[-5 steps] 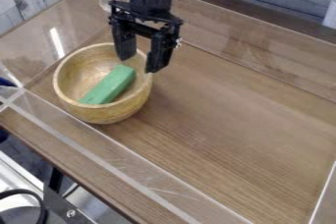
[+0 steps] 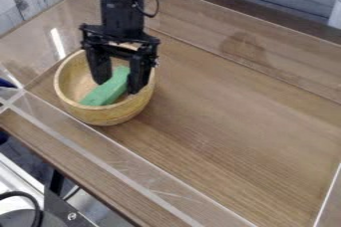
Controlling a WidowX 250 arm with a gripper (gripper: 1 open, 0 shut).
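A tan round bowl (image 2: 90, 112) sits on the wooden table at the left. A green elongated object (image 2: 104, 94) lies inside it. My black gripper (image 2: 118, 62) hangs over the bowl, open, its two fingers spread on either side above the green object. Whether the fingertips touch the object or the bowl, I cannot tell.
The wooden table (image 2: 233, 146) is clear to the right of the bowl and in front of it. A dark cable (image 2: 19, 199) runs at the lower left, off the table's edge.
My gripper has moved left and down, from the bowl's right rim to over the middle of the bowl. The bowl and green object look about the same.
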